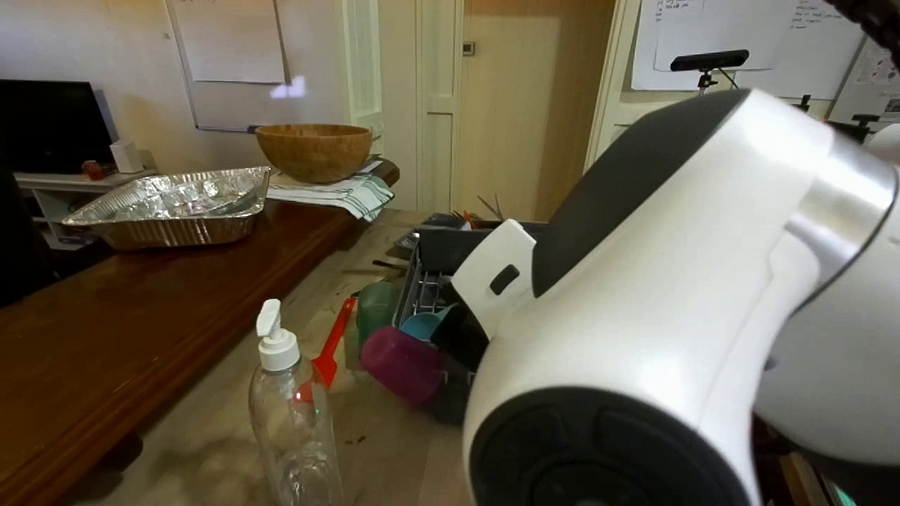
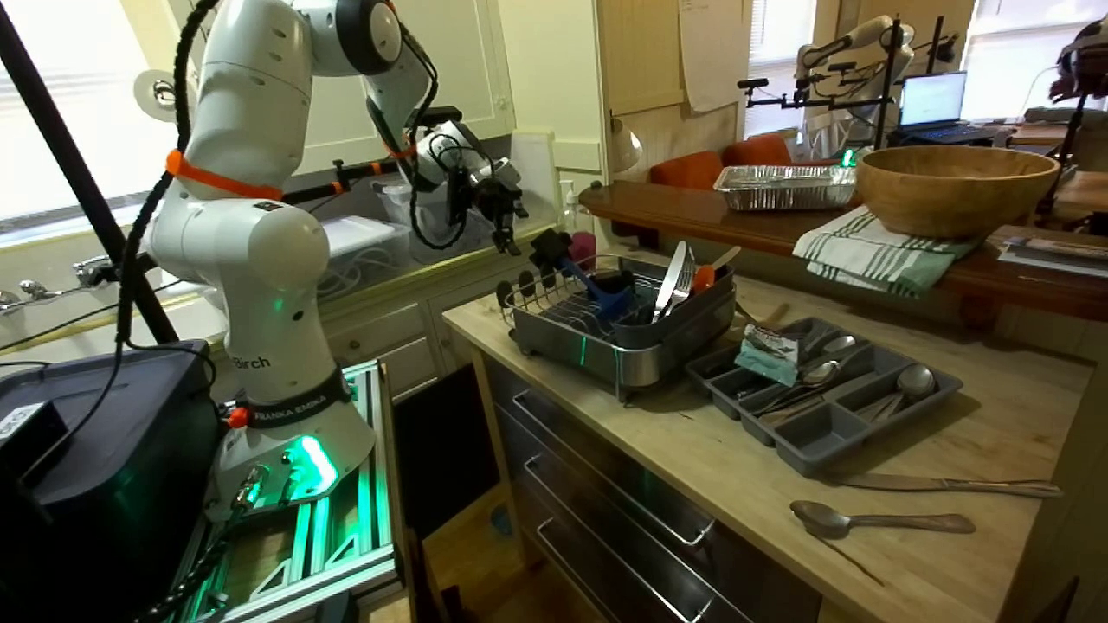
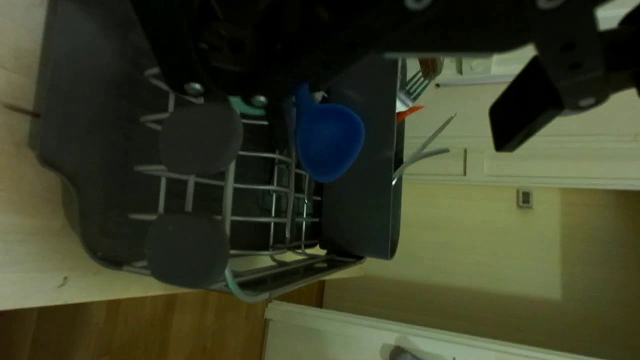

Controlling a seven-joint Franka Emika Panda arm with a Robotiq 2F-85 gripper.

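My gripper (image 2: 505,230) is raised near the back left corner of the dish rack (image 2: 582,348), fingers apart and empty. One dark finger pad (image 3: 525,107) shows at the right of the wrist view; the other side blends into the dark gripper body. A blue utensil (image 3: 330,143) with a rounded end lies over the rack's wires, below the gripper. In the rack's cutlery holder (image 3: 363,204) stand a fork (image 3: 414,89) and other utensils. A magenta cup (image 1: 402,364) is at the rack's edge, beside a green cup (image 1: 377,310).
A grey cutlery tray (image 2: 826,431) holds spoons and a packet. Loose spoon (image 2: 883,521) and knife (image 2: 945,484) lie in front. A clear pump bottle (image 1: 292,430) and red utensil (image 1: 335,341) stand or lie beside the rack. A wooden bowl (image 2: 950,192) sits on the raised counter.
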